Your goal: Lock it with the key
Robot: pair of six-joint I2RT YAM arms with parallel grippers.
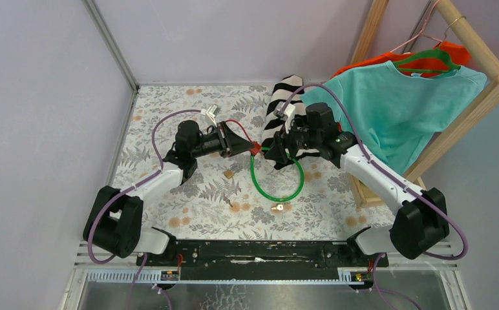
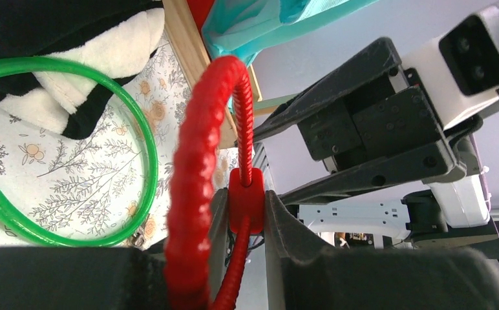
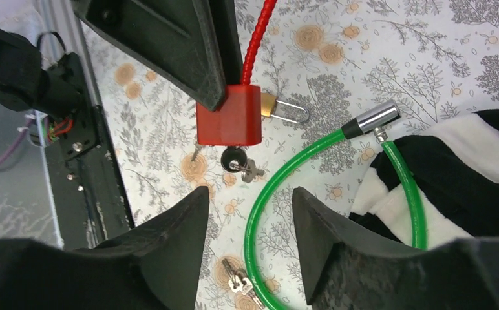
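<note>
A red padlock (image 1: 255, 148) with a long red shackle hangs in my left gripper, whose fingers are shut on its body. In the right wrist view the padlock body (image 3: 229, 119) faces my right gripper, with a key's dark round head (image 3: 244, 169) sticking out below it and a second key hanging from it on a ring. My right gripper is open, a short way from the key, nothing between its fingers. A brass padlock (image 3: 267, 104) lies on the floral mat, and small keys (image 3: 239, 281) lie lower down.
A green hose lock (image 1: 276, 197) lies looped beneath both grippers. A striped black-and-white cloth (image 1: 282, 90) is behind. A wooden rack (image 1: 467, 113) with shirts stands at the right. The left of the mat is fairly clear.
</note>
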